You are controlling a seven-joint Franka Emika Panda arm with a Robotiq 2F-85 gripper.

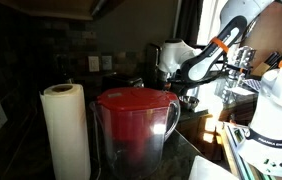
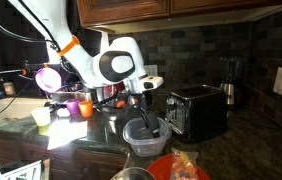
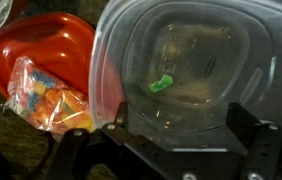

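A clear plastic container (image 3: 196, 90) fills much of the wrist view, and a small bright green piece (image 3: 161, 83) shows inside its outline. My gripper stands open over the container's near part, its dark fingers wide apart with nothing between them. In exterior view 2, the gripper (image 2: 149, 122) points down into or just above the clear container (image 2: 141, 144); how deep the tips reach is hard to tell. The red pitcher in exterior view 1 hides the container and fingertips.
A red dish (image 3: 51, 45) with a bag of colourful pieces (image 3: 46, 98) lies beside the container. A black toaster (image 2: 198, 112) stands close behind. The red-lidded pitcher (image 1: 133, 128) and paper towel roll (image 1: 68, 130) occupy the counter in exterior view 1.
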